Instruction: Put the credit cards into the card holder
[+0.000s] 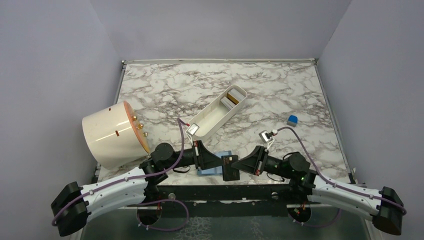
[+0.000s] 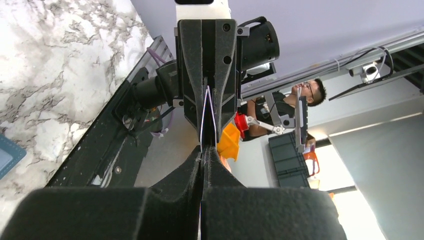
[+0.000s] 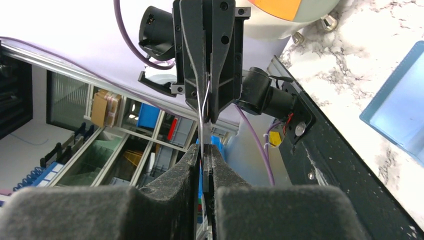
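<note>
A black card (image 1: pixel 230 169) is held face up at the table's front, between my facing grippers, seen edge-on in both wrist views. My left gripper (image 1: pixel 221 162) is shut on the card's left part, and my right gripper (image 1: pixel 234 165) is shut at its right part. Behind them a white oblong tray (image 1: pixel 206 121) holds several cards (image 1: pixel 227 103) in its far end. A translucent blue holder (image 1: pixel 210 170) lies flat beneath and left of the card, partly hidden by my left gripper.
A cream cylinder with gold knobs (image 1: pixel 111 135) fills the left side of the table. A small blue object (image 1: pixel 292 120) lies to the right. The back of the table is clear.
</note>
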